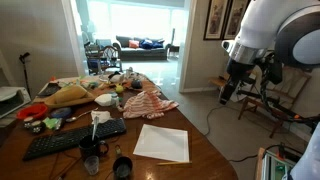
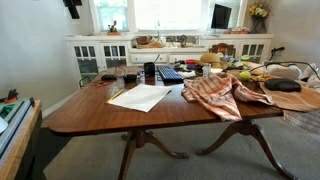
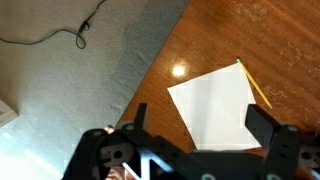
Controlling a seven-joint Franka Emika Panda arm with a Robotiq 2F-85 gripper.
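Observation:
High over the table's edge hangs my gripper, open, its two dark fingers wide apart in the wrist view with nothing held between them. Below it, a sheet of white paper (image 3: 213, 105) lies flat on the wooden table (image 3: 185, 42), its lower part hidden by the gripper. Beside the paper rests a yellow pencil (image 3: 252, 82). In exterior view 1 the paper (image 1: 162, 142) is near the middle of the table, with the pencil (image 1: 173, 163) along its near side. The gripper (image 1: 236, 92) is at upper right there, well clear of the tabletop.
A crumpled red-and-white striped cloth (image 1: 149, 105) lies beyond the paper. Dark mugs (image 1: 122, 165) and a black keyboard (image 1: 75, 138) stand to its left. Farther back are a hat (image 1: 70, 96) and several small items. Bare wood (image 1: 205, 158) shows right of the paper.

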